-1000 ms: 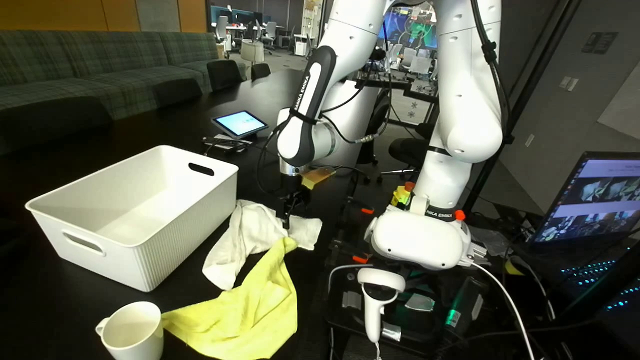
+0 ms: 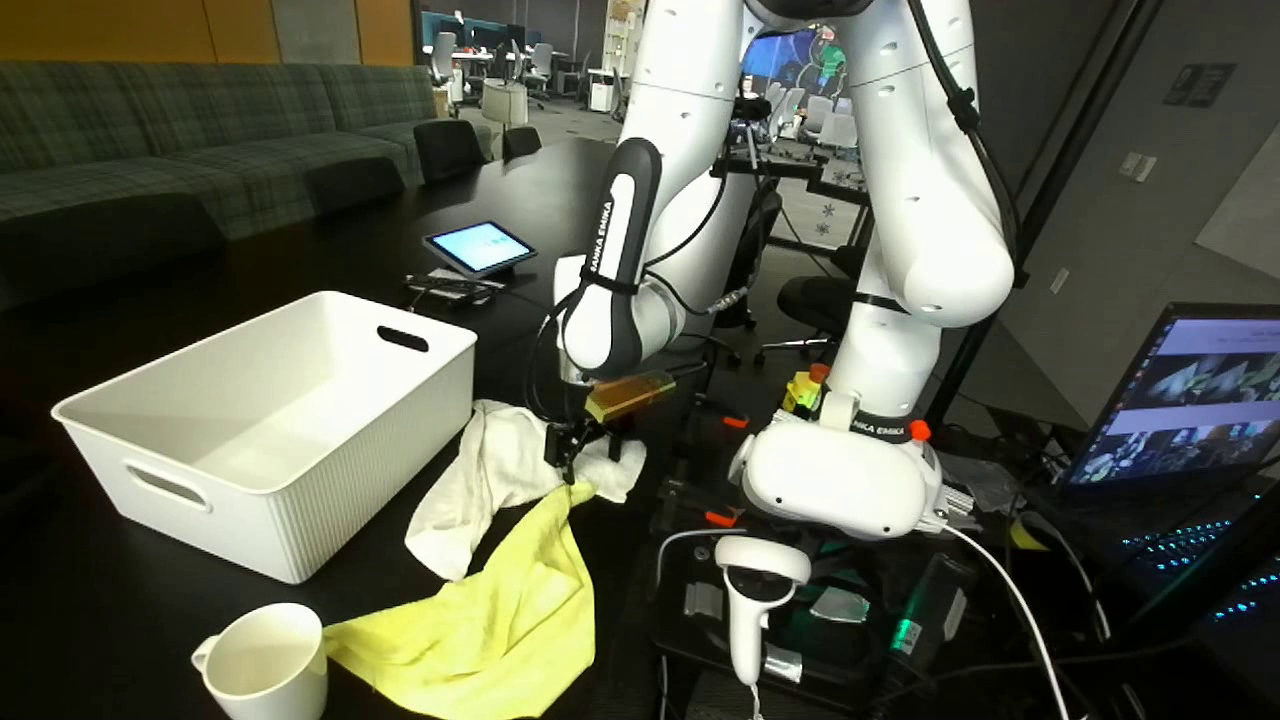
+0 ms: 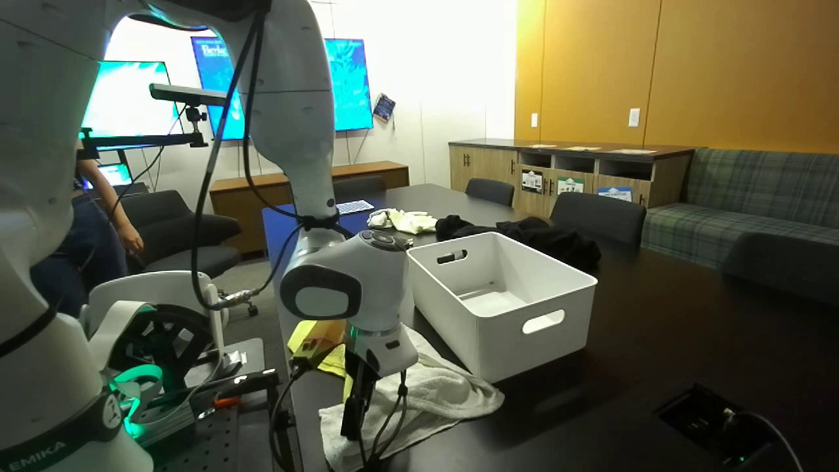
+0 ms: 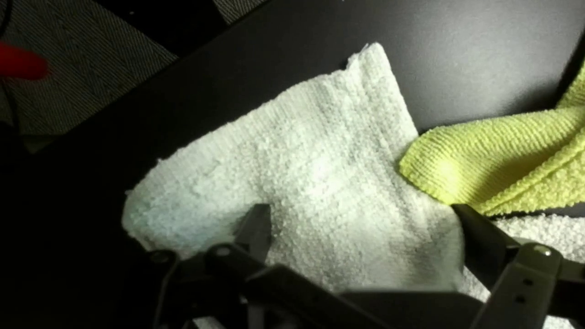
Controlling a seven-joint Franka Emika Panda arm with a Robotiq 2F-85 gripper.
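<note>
A white towel [image 2: 488, 486] lies crumpled on the dark table beside the basket. My gripper stands open over it, pointing down, with white cloth showing between its spread fingers. In the wrist view, one finger [image 4: 256, 233] is over the white towel [image 4: 329, 170], while the other is at its far edge, close to the tip of a yellow cloth [image 4: 493, 159]. The yellow cloth [image 2: 504, 612] spreads toward the front of the table in exterior view 1. A white ribbed basket [image 2: 384, 444] stands left of the towel, its visible interior empty.
A white mug [image 2: 270, 672] sits at the near table edge beside the yellow cloth. Behind the basket, dark cloth [image 3: 550, 240] and a pale bundle [image 3: 405, 220] lie on the table. A tablet [image 2: 480, 248] stands farther back.
The gripper has come down from above the white towel to the level of the cloth. The towel's right end looks slightly bunched; the yellow cloth and basket have stayed put.
</note>
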